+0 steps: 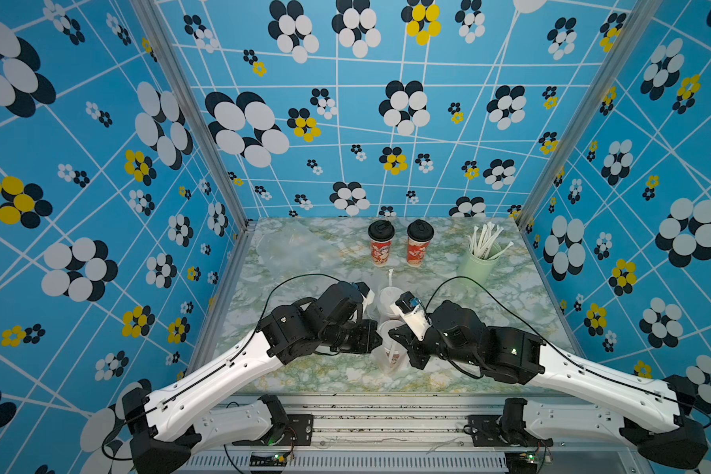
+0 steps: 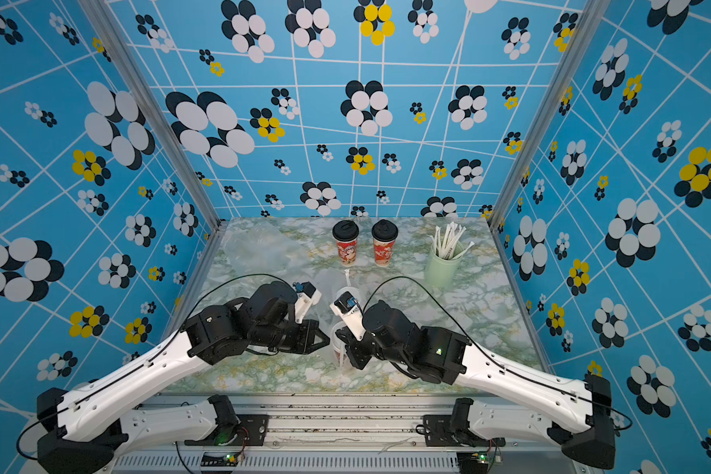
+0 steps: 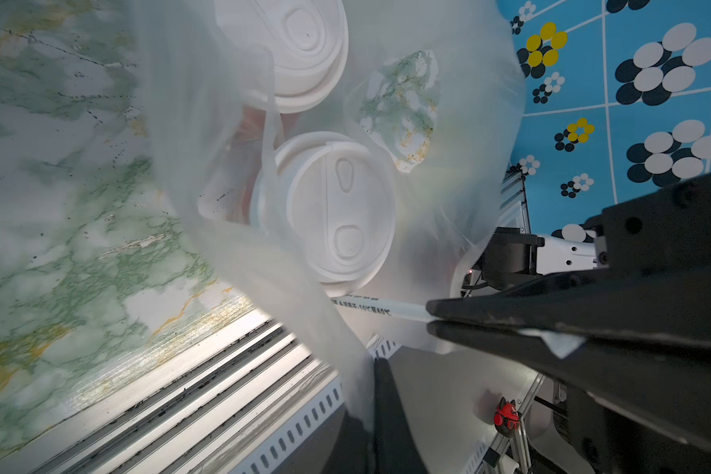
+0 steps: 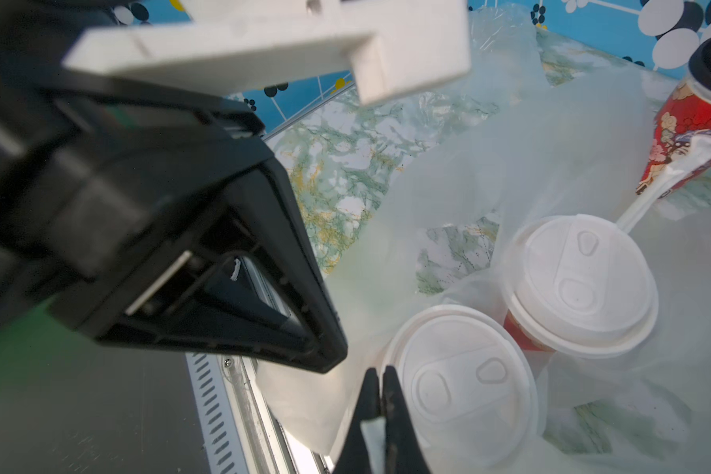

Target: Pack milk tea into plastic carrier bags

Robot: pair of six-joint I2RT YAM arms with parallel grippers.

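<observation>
Two white-lidded cups, one near (image 3: 343, 213) and one far (image 3: 292, 39), stand upright inside a translucent carrier bag (image 3: 458, 150), whose mouth is open. My left gripper (image 1: 378, 340) is shut on the bag's rim, at the bottom of the left wrist view. My right gripper is shut on a wrapped white straw (image 3: 387, 307). This straw slants over the bag's mouth, its far end reaching beside the near cup's lid. Another white straw (image 4: 675, 173) sticks up behind the far cup. The arms partly hide the cups from above.
Two red cups with black lids, the left one (image 1: 380, 245) and the right one (image 1: 418, 245), stand at the back. A green holder (image 1: 475, 267) full of white straws is at back right. Clear plastic (image 1: 292, 246) lies at back left. The table's right side is mostly bare.
</observation>
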